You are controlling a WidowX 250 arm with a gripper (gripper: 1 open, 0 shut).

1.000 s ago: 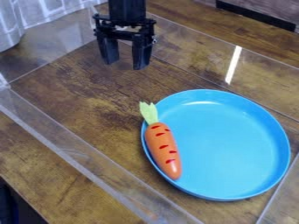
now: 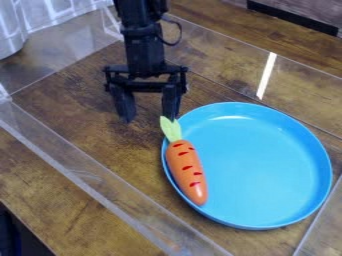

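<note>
An orange toy carrot [image 2: 186, 170] with a pale green top lies on the left part of a round blue plate [image 2: 267, 165], its top poking out over the rim. My black gripper [image 2: 146, 101] hangs above the wooden surface just behind and left of the carrot, pointing down, its two fingers apart with nothing between them.
A clear plastic barrier runs along the left and near side of the wooden surface. A white cloth hangs at the top left. The wood left of the plate and at the back is clear.
My gripper has come forward and down in the view, toward the carrot and plate, staying open. The carrot and plate have not moved.
</note>
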